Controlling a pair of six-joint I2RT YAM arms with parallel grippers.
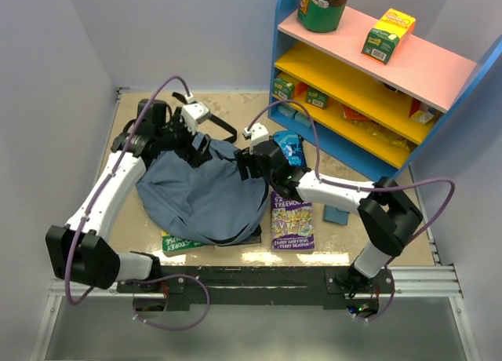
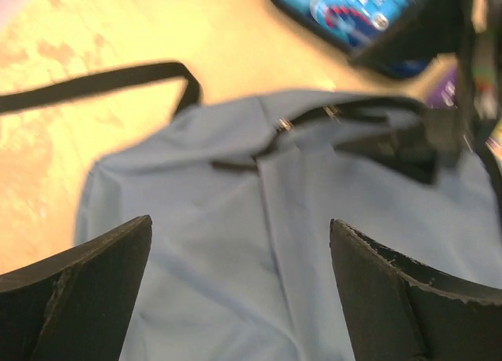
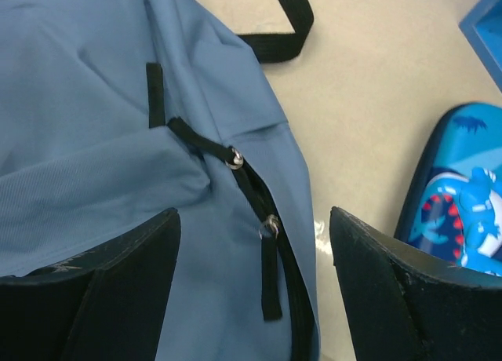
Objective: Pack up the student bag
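Note:
The blue-grey bag (image 1: 208, 192) lies flat on the table, its black zip and metal pulls (image 3: 235, 160) near the edge in the right wrist view. Above its upper part hovers my left gripper (image 1: 198, 153), open and empty. Over the bag's right edge is my right gripper (image 1: 249, 164), open, with the zip edge below and between its spread fingers. A blue pencil case with cartoon prints (image 1: 290, 147) lies right of the bag, partly covered by the right arm. Below it is the purple Treehouse book (image 1: 292, 227).
A green book (image 1: 180, 243) and a dark item (image 1: 252, 237) stick out from under the bag. A small blue notebook (image 1: 336, 215) lies to the right. The coloured shelf (image 1: 384, 31) stands at the back right.

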